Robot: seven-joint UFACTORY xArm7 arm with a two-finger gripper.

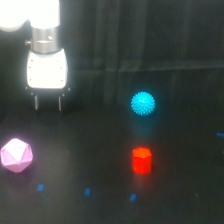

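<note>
At the upper left my gripper (48, 102) hangs from a white arm, pointing down. Its two thin fingers stand apart, with nothing visible between them. A pale pink faceted ball (16, 155) lies at the left, lower in the picture than the gripper and slightly left of it. Right of centre is a spiky cyan ball (143, 103). Below it in the picture sits a bright red faceted block (142, 160). The gripper touches none of these three.
Small blue marks (87, 191) dot the dark surface along the front, and another blue mark (220, 134) shows at the right edge. A dark, curtain-like backdrop (150, 45) fills the back. Bare surface separates the pink ball from the red block.
</note>
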